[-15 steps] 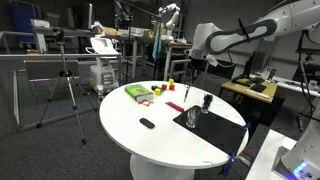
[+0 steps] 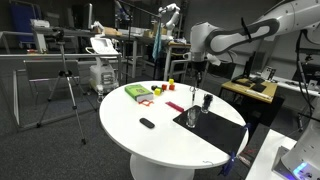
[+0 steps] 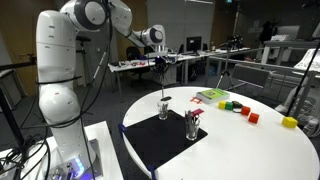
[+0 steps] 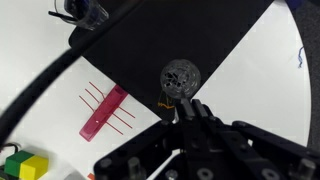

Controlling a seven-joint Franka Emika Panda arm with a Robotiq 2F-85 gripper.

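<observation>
My gripper is at the lower middle of the wrist view, its fingers closed around something slender that I cannot identify. In exterior view 2, the gripper [image 3: 161, 76] hangs above the table, with a thin upright piece below it. A clear cup [image 4: 180, 77] appears just ahead of the fingers in the wrist view; the same cup [image 3: 163, 111] stands on the black mat's far side, below the gripper. Another cup [image 3: 192, 125], with thin items sticking out, stands on the mat. What touches the held piece is hidden.
The black mat [image 3: 150, 145] lies on the round white table [image 2: 130, 125]. A pink-red strip with thin red lines [image 4: 103, 115] lies beside the mat. Coloured blocks [image 3: 252, 118] and a green book [image 3: 212, 95] are farther off. A dark object [image 2: 147, 122] lies on clear tabletop.
In exterior view 1, the gripper and the thin piece below it have shifted slightly right, toward the farther cup. The cups on the mat have not moved.
</observation>
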